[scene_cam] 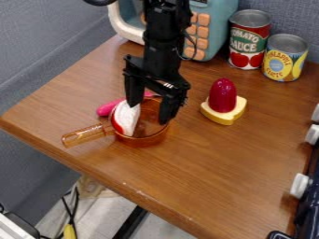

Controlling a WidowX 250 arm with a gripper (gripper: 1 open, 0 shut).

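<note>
My black gripper (149, 105) hangs over an orange-brown pot (144, 137) with a handle to the left, its fingers reaching down at the rim. A white oblong object (123, 119) leans inside the pot's left side, left of the fingertips. A pink object (108, 107) lies behind the pot. Whether anything sits between the fingers is hard to tell.
A red egg-shaped object (222, 95) stands on a yellow block (225, 114) to the right. Two cans (247, 40) (284, 58) and a teal toy microwave (200, 14) stand at the back. A dark appliance (304, 210) edges the right. The left table is clear.
</note>
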